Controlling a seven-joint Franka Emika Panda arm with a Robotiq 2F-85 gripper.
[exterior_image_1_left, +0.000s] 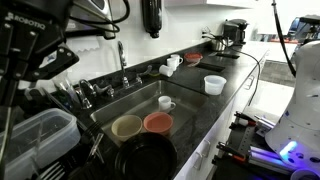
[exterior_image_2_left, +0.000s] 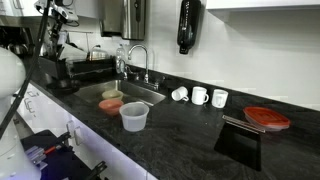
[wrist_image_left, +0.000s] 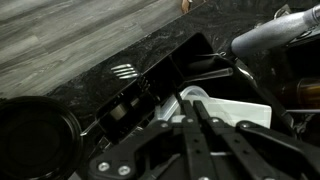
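Observation:
In the wrist view my gripper is shut on a thin dark object (wrist_image_left: 178, 80), too dark against the background to name. Ahead of it lies a black utensil caddy (wrist_image_left: 126, 110), with a fork (wrist_image_left: 124, 71) poking out. A whitish container (wrist_image_left: 238, 112) sits under the fingers, partly hidden by them. In exterior view 1 the gripper body (exterior_image_1_left: 36, 45) fills the top left, above a clear plastic bin (exterior_image_1_left: 42, 138); its fingertips are hard to make out. Exterior view 2 shows the gripper small at the far left.
A black pan (exterior_image_1_left: 146, 157) lies near the counter edge. The sink (exterior_image_1_left: 150, 98) holds a white mug (exterior_image_1_left: 166, 103), with a tan bowl (exterior_image_1_left: 127, 126) and a reddish bowl (exterior_image_1_left: 158, 122) at its near side. A white tub (exterior_image_2_left: 134, 117) and a dark rack (exterior_image_2_left: 240, 140) stand on the counter.

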